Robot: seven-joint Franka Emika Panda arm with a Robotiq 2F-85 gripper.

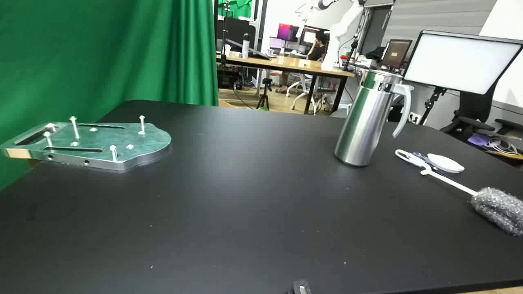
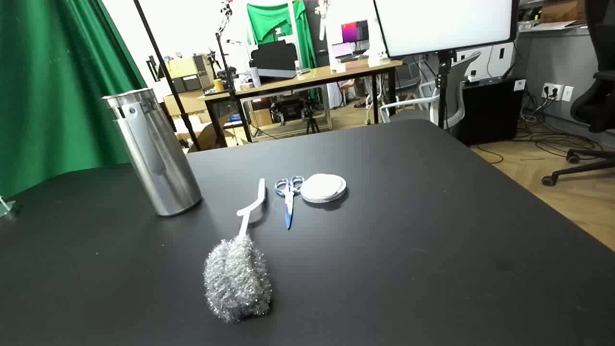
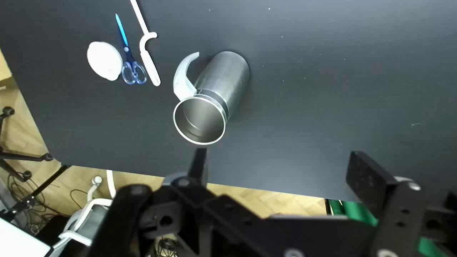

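Observation:
A tall steel jug with a pale handle stands upright on the black table. Its open mouth faces the wrist camera and the inside looks empty. My gripper is open, its two black fingers wide apart with nothing between them; it hangs above the table. The brush, silver and bristly on a white stem, lies on the table near the jug. Beside the brush handle are blue scissors and a round white lid. The wrist view cuts off the brush head.
A green plate-like fixture with upright pegs lies at the table's left side. The middle of the black table is clear. A green curtain hangs behind, and a light panel stands past the far right edge.

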